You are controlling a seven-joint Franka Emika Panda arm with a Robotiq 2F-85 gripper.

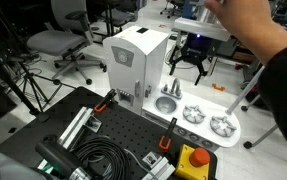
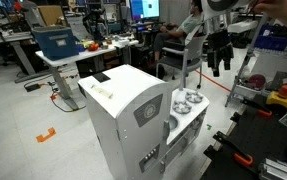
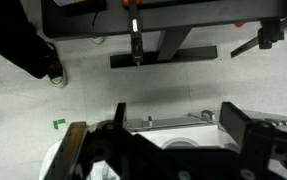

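Note:
My gripper (image 1: pixel 188 75) hangs high in the air above the toy kitchen counter's front edge. In the wrist view its two black fingers stand well apart with nothing between them, so it is open. The counter carries a round sink (image 1: pixel 165 104) and two silver burners (image 1: pixel 222 126). A tall white cabinet (image 2: pixel 133 110), like a toy fridge, stands at one end. Below the gripper in the wrist view are bare floor and part of the counter (image 3: pixel 53 163).
A person's hand (image 1: pixel 245 22) and dark sleeve (image 1: pixel 285 85) fill the right foreground. A black table (image 1: pixel 128 130) bears orange-handled clamps (image 1: pixel 168 135), coiled cables (image 1: pixel 101 158) and a yellow box with a red button (image 1: pixel 193 160). Office chairs (image 1: pixel 58 40) stand behind.

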